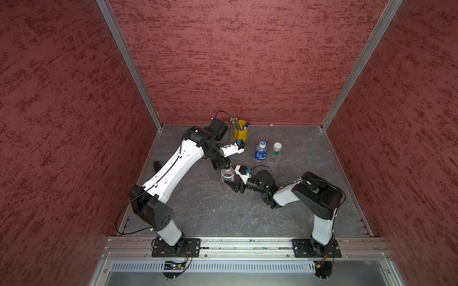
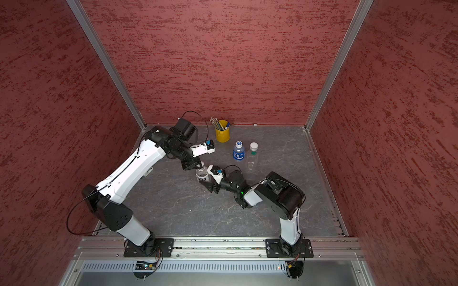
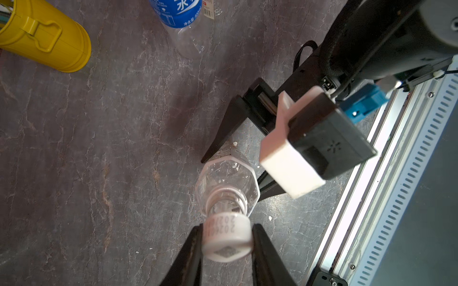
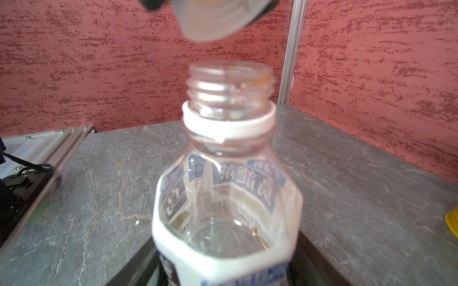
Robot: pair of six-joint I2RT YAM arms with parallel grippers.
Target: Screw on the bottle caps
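Note:
A white cap [image 3: 227,237] is pinched between the fingers of my left gripper, which is shut on it. Below stands a clear bottle [image 4: 229,190], upright, its threaded neck [image 4: 231,88] bare. In the right wrist view the cap [image 4: 214,19] hangs above the mouth, with a visible gap. My right gripper has one finger on each side of the bottle's body; whether both touch it cannot be made out, as the fingers are dark and blurred. From above, both grippers meet at the bottle [image 1: 228,176] near mid-table.
Behind my right arm stand a blue-labelled bottle [image 1: 260,151] and a clear bottle with a white cap [image 1: 277,150]. A yellow cup [image 1: 241,133] of pens and brushes stands at the back. The table front [image 1: 229,214] is clear.

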